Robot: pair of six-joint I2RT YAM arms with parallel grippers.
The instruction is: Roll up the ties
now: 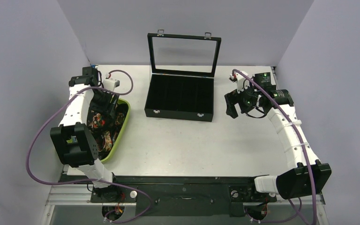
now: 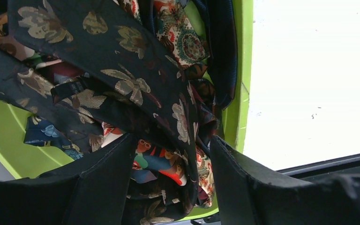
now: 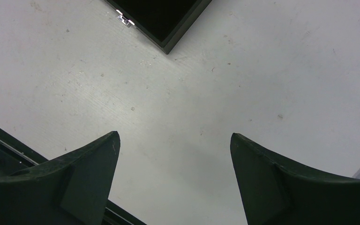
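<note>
A heap of ties fills the green basket [image 1: 122,131] on the left, mostly under my left arm in the top view. In the left wrist view a dark tie [image 2: 178,117] with gold flowers lies across the heap and runs down through the space between the fingers of my left gripper. That gripper is part open; whether its fingers reach down beside the tie is hard to judge. A red patterned tie [image 2: 161,164] shows beneath. My right gripper is open over bare table, holding nothing.
At the table's back middle stands a black case [image 1: 179,114], empty inside, with its glass lid [image 1: 184,72] raised. White table [image 1: 178,150] lies clear in front of it and on the right.
</note>
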